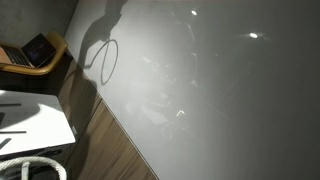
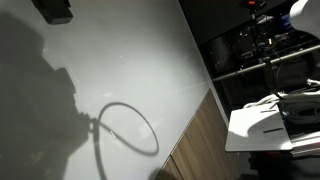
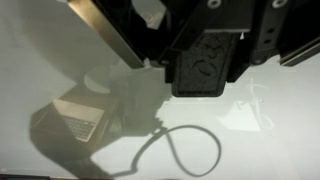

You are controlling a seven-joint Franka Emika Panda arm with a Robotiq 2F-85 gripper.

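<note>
In the wrist view my gripper is shut on a dark, textured block (image 3: 203,80), which looks like an eraser. Its outer end sticks out beyond the fingers, facing the glossy white board (image 3: 130,75). Whether the block touches the board cannot be told. At the upper left of exterior view 2 a dark end piece (image 2: 53,10), seemingly the gripper or the block, shows in front of the board (image 2: 130,60). Exterior view 1 shows the board (image 1: 220,90) with faint smudges and only the arm's shadow; the gripper is out of frame there.
Wood panelling (image 1: 110,145) runs along the board's edge. A white table (image 1: 35,120) stands to the side, with a laptop (image 1: 38,50) on a chair behind it. Lamp reflections (image 1: 253,36) shine on the board. The board's surface is otherwise clear.
</note>
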